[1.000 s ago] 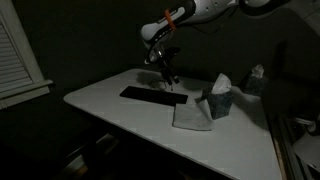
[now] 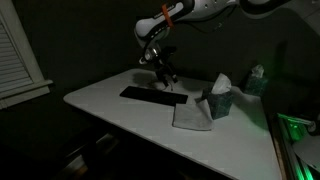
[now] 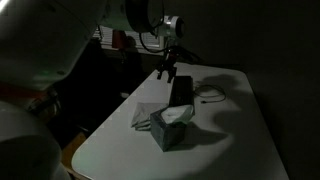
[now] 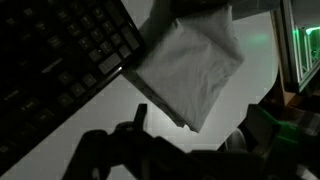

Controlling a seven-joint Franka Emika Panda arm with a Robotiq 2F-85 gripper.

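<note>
My gripper (image 2: 166,79) is above the far side of the white table, near the back edge of a black keyboard (image 2: 153,95). Its fingers stand wide apart at the bottom of the wrist view, with nothing visible between them. Keys of the keyboard fill the upper left there. A light grey cloth (image 4: 190,68) lies flat beside the keyboard's end. In the second exterior view, the gripper (image 3: 167,73) is beyond the cloth (image 3: 149,113), close to the keyboard (image 3: 182,90). Its exact height over the table is hard to judge.
A tissue box (image 2: 219,104) with a white tissue stands beside the cloth. A thin cable (image 3: 210,91) curls behind the keyboard. Another tissue box (image 2: 257,80) is farther back at right.
The arm has shifted slightly left near its wrist. The gripper stays by the keyboard's back edge; the keyboard, cloth and tissue box have not moved.
</note>
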